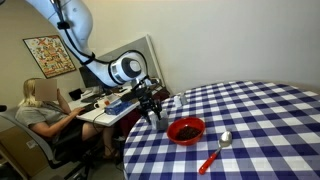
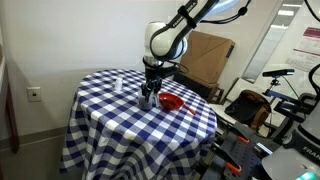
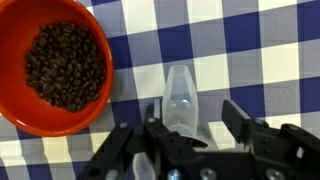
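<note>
In the wrist view, a grey, shiny, rounded piece [image 3: 181, 90] points up the picture between my gripper's fingers. It seems to belong to a grey cup-like object [image 2: 146, 103], mostly hidden beneath the gripper. My gripper stands part open around this piece, its left finger [image 3: 154, 128] close to it and a wider gap on the right. A red bowl [image 3: 98, 70] of dark brown beans [image 3: 67, 65] sits just left of the gripper in this view. Exterior view 1 shows the gripper [image 1: 155, 116] low over the table, beside the bowl.
A spoon with a red handle [image 1: 209, 162] lies past the bowl on the blue-and-white checked tablecloth [image 1: 265, 135]. A small white object [image 2: 118, 84] stands farther back. Much of the cloth is clear. A person [image 1: 48, 115] sits beyond the table.
</note>
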